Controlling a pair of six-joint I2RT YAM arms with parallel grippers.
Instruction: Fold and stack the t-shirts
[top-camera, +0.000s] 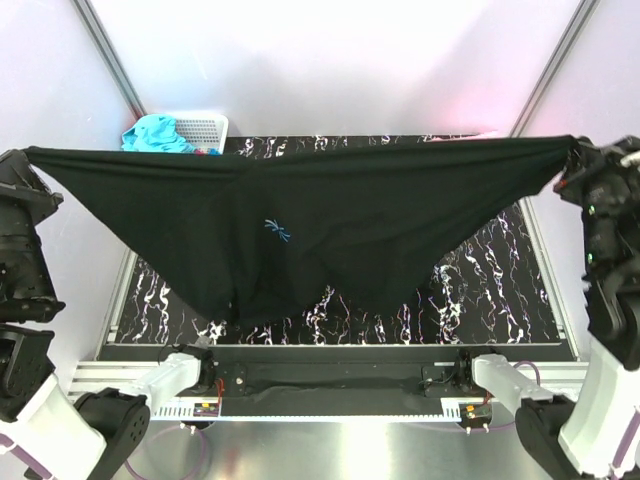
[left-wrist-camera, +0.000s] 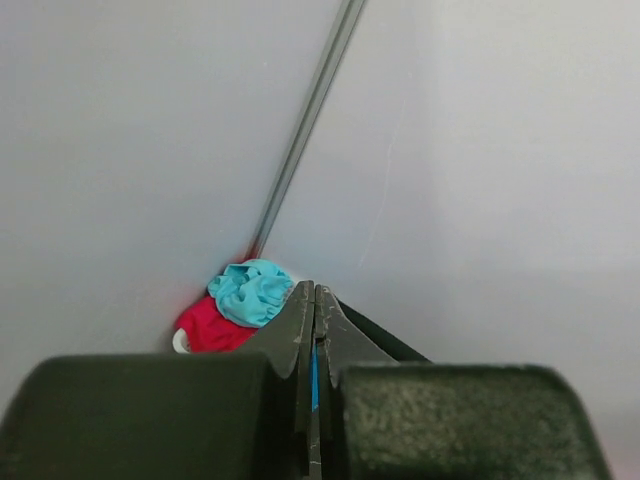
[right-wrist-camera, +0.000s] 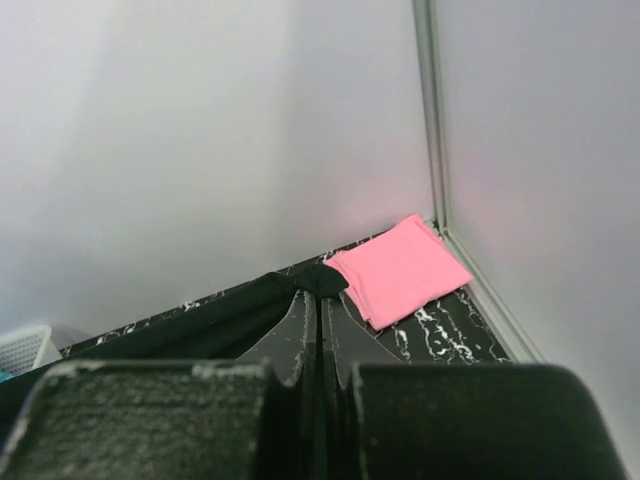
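A black t-shirt (top-camera: 380, 220) with a small blue motif hangs stretched wide between my two grippers, above the marble-patterned table. My left gripper (top-camera: 30, 160) is shut on one corner at the far left; in the left wrist view little of the cloth shows beyond its fingertips. My right gripper is shut on the other corner, with dark cloth bunched at its tips. A folded pink shirt (right-wrist-camera: 400, 270) lies in the back right corner of the table, mostly hidden in the top view.
A white basket (top-camera: 200, 130) with turquoise cloth (top-camera: 152, 136) and red cloth (left-wrist-camera: 210, 325) stands at the back left, partly behind the hanging shirt. Grey walls surround the table (top-camera: 500, 290) on the sides and back.
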